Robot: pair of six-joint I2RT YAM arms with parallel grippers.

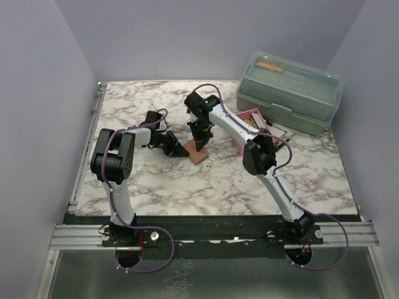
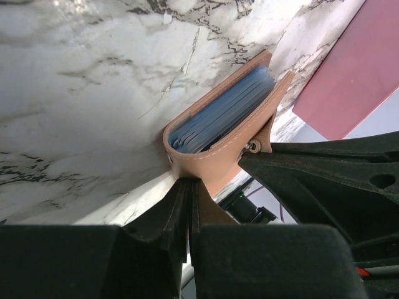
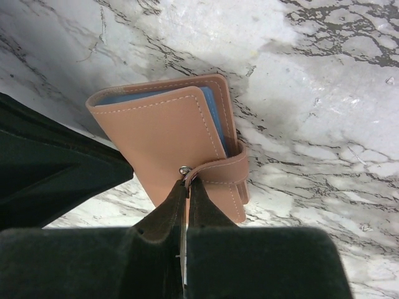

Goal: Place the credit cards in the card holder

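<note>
A tan leather card holder (image 1: 198,153) lies on the marble table in the middle of the top view. Blue-edged cards (image 2: 224,115) sit inside it, seen through its open end in the left wrist view. My left gripper is shut, its tips against the holder's spine side, with nothing seen between them. Over the holder's face, my right gripper is shut at the loose end of the strap (image 3: 221,170); the strap's tip appears pinched between its fingertips. A metal snap stud (image 3: 185,170) shows uncovered beside them.
A pink box (image 1: 240,147) stands right of the holder, partly under my right arm, with cards inside. Behind it is a large lidded greenish bin (image 1: 290,93). Pens (image 1: 283,143) lie near the box. The table's front and left areas are clear.
</note>
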